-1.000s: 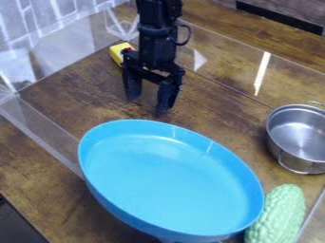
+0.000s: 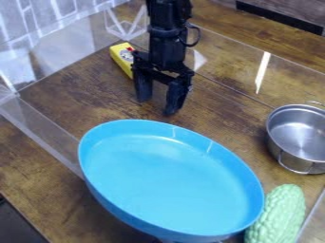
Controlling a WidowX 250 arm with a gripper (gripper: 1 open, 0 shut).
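Observation:
My black gripper [image 2: 162,90] hangs over the wooden board at the top middle, its fingers pointing down. Just behind it, on the left, lies a yellow object [image 2: 122,59], partly hidden by the gripper. Nothing is between the fingers. A large blue tray [image 2: 170,180] fills the lower middle, in front of the gripper and apart from it.
A steel pot [image 2: 299,142] stands at the right edge, with a green corn-like object [image 2: 275,218] below it at the lower right. Clear plastic walls border the board. The wood left of the gripper is bare.
The gripper has shifted slightly to the right, uncovering more of the yellow object. The tray, pot and green object have not moved.

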